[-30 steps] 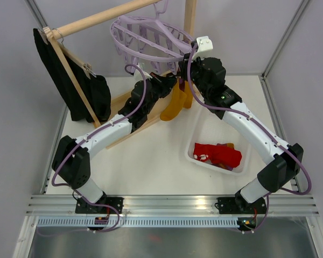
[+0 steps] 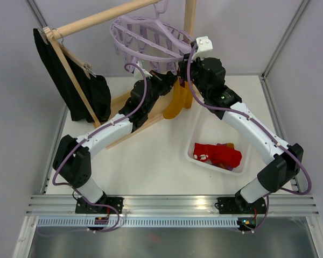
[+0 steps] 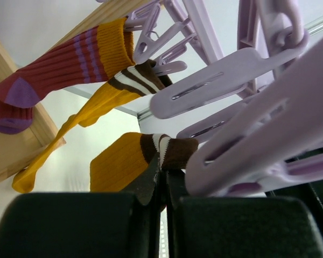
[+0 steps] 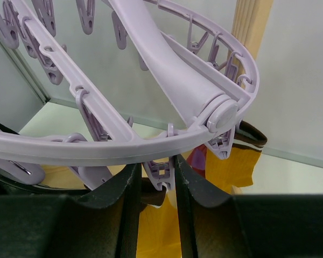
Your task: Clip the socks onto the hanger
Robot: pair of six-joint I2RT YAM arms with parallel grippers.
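The lilac clip hanger [image 2: 151, 37] hangs from the wooden rack. My left gripper [image 2: 171, 80] is shut on a mustard sock with brown-and-white cuff [image 3: 124, 161], just beneath the clips. My right gripper is at a clip [image 4: 159, 171] above that sock's cuff, its fingers close around the clip; how far they are closed is unclear. A burgundy-purple sock [image 3: 59, 70] and another mustard sock [image 3: 91, 107] hang from neighbouring clips.
A white bin [image 2: 204, 166] with red and other socks sits at the lower right. Black cloth [image 2: 75, 80] hangs on the rack's left. The front of the table is clear.
In the top view the held mustard sock and my left gripper have shifted very slightly; otherwise little differs.
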